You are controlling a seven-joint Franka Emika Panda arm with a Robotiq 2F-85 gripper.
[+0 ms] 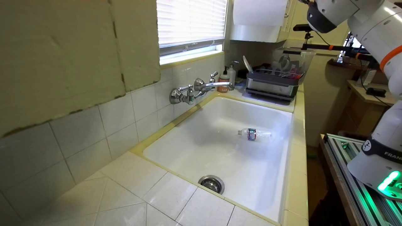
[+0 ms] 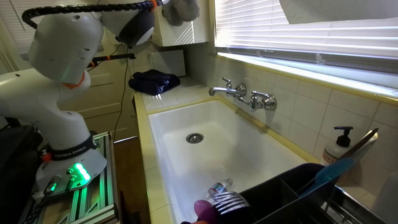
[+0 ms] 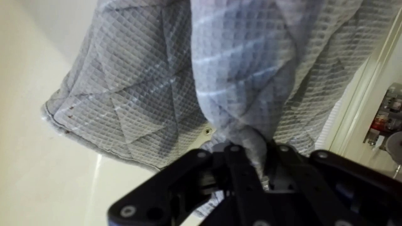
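Note:
A grey quilted cloth (image 3: 139, 83), waffle-textured with a stitched edge, fills much of the wrist view. My gripper is shut on a bunched fold of it, and the rest spreads out beyond the fingers. At the top of exterior view 2, a grey hanging shape (image 2: 182, 10) beside the cupboard looks like part of this cloth. My gripper itself is outside both exterior views; only the arm (image 2: 67, 44) shows there. The cloth hides part of the pale surface behind it in the wrist view.
The white sink (image 1: 181, 150) holds a clear plastic bottle (image 1: 254, 134) lying on its side. A chrome faucet (image 1: 214, 85) juts over it. The dish rack (image 1: 272, 83) stands at the far end. Dark folded cloth (image 2: 155, 82) lies on the opposite counter. Near-side counter tiles (image 1: 158, 196) are bare.

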